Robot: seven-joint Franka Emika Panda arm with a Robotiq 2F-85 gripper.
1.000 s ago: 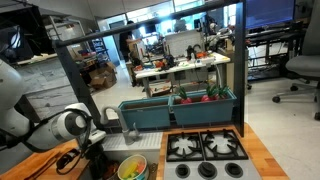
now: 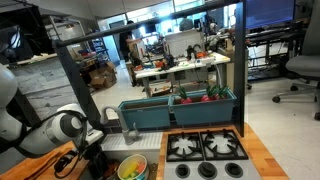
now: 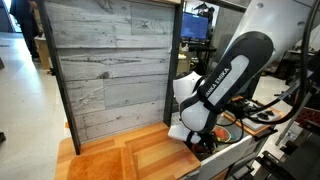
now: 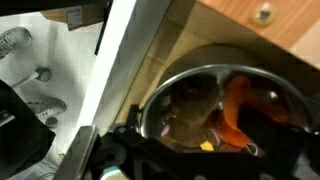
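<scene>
My gripper is open, its dark fingers (image 4: 122, 152) spread at the bottom of the wrist view. Below them is a round container with a shiny metal rim (image 4: 215, 69). Inside it lie an orange piece (image 4: 234, 108), a brownish piece (image 4: 188, 105) and small yellowish bits. The fingers overlap the near part of the container in this view; whether they touch it I cannot tell. Seen from outside, the white arm (image 2: 62, 132) reaches down at the left end of the counter, and its fingertips are hard to make out.
A pale bowl with coloured items (image 2: 132, 168) stands right of the arm. Farther right is a stovetop (image 2: 206, 150). A faucet (image 2: 118, 118) rises behind the sink area, and teal bins (image 2: 147, 113) line the back. Bare wooden counter (image 3: 150, 146) lies beside the gripper.
The arm's wrist has come slightly lower at the left of the counter. The bowl, stovetop and bins have stayed in place.
</scene>
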